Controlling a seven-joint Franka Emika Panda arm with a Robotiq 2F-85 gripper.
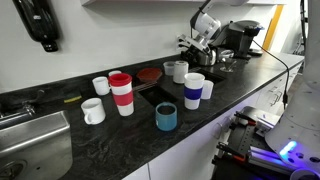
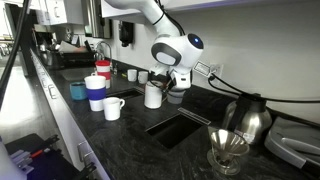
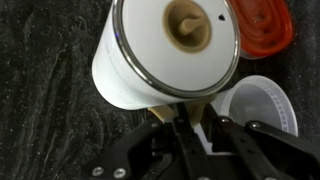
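Note:
A white canister with a pale lid and a tan knob fills the upper middle of the wrist view. My gripper is shut at the canister's near rim, and the canister's body partly hides the fingertips. In exterior view 1, the same canister is at the back of the counter, just below the arm. From the other side, the canister appears in front of the white arm, with the dark gripper at its top. Whether its base touches the counter cannot be told.
A red lid-like item and a translucent cup lie close to the canister. A tall blue-banded cup and a white mug stand nearby. The sink opening and a metal dripper are beyond.

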